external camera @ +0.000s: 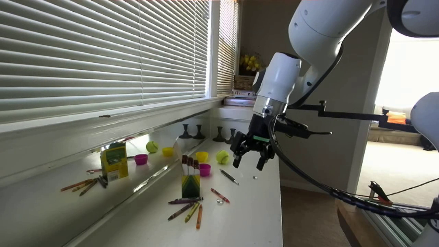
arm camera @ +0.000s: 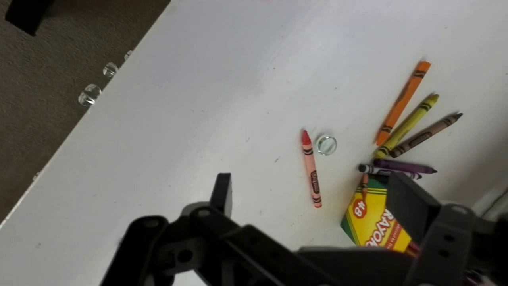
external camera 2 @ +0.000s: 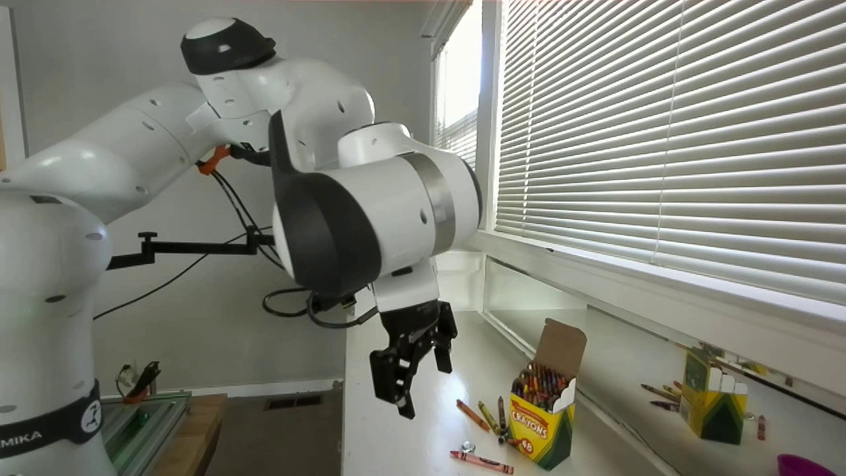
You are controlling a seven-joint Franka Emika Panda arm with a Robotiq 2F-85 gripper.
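Observation:
My gripper point(external camera: 248, 164) stands open above the white counter, its fingers apart and nothing held between them. The wrist view shows a red crayon point(arm camera: 312, 171) lying alone on the counter, beside a clear glass knob point(arm camera: 326, 144). To its right the yellow and green crayon box point(external camera 2: 542, 412) stands upright with its lid up and many crayons inside; one gripper finger point(arm camera: 413, 205) covers part of it in the wrist view. Orange point(arm camera: 403, 104), yellow point(arm camera: 407, 126), brown point(arm camera: 426, 135) and purple point(arm camera: 405, 166) crayons lie loose by the box.
Behind the box are a pink cup point(external camera: 204, 169), a yellow cup point(external camera: 202, 156), a tennis ball point(external camera: 222, 156), a pen point(external camera: 228, 176) and dark candlesticks point(external camera: 219, 134). A mirrored panel point(external camera: 82, 187) lines the window side. The counter's open edge drops to the floor.

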